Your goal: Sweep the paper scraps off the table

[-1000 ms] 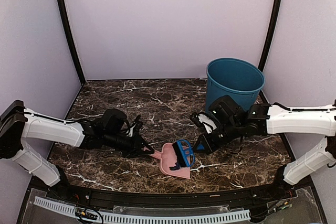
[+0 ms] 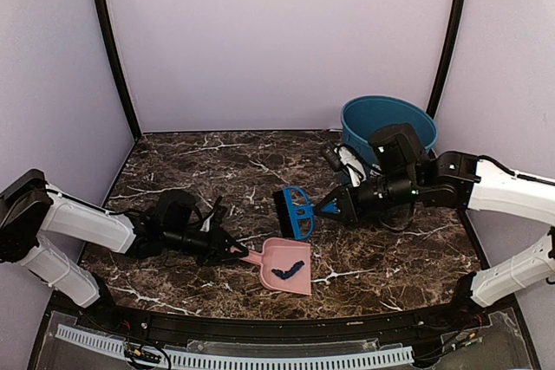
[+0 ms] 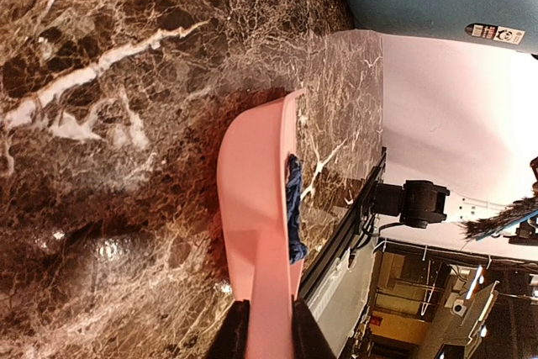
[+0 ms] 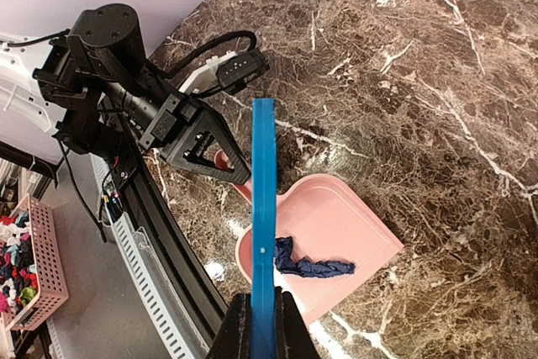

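Note:
A crumpled dark blue scrap (image 2: 288,271) lies inside the pink dustpan (image 2: 276,253), and the right wrist view shows the same scrap (image 4: 313,268) well within the pan. My left gripper (image 2: 240,251) is shut on the dustpan's handle (image 3: 270,325). The pan stays low over the table. Above and behind the pan, clear of the scrap, is the blue brush (image 2: 299,213) with dark bristles. My right gripper (image 2: 334,206) is shut on its blue handle (image 4: 263,308). No other scrap shows on the bare tabletop.
A tall blue bin (image 2: 388,127) stands at the table's back right, behind my right arm. The marbled table (image 2: 225,149) is otherwise clear at the back and left. A pink basket of coloured bits (image 4: 44,262) sits beyond the table's edge.
The brush has risen and moved back off the dustpan, uncovering the scrap in it. My right arm drew back with it. The dustpan has shifted slightly left.

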